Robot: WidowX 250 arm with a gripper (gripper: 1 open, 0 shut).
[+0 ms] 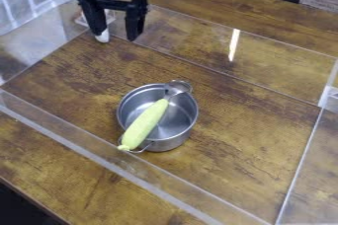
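Note:
My black gripper point(111, 24) hangs over the back left of the wooden table, its two fingers pointing down and spread apart, with nothing visible between them. A steel pot point(179, 124) with wire handles stands at the front middle, and a pale yellow-green corn cob point(142, 125) lies in it at a slant, its lower end over the near rim. Beside my gripper's left finger is a small white object point(102, 37), partly hidden and too small to name.
Clear plastic walls enclose the table point(251, 150) along the left, front and right. The right of the surface is bare.

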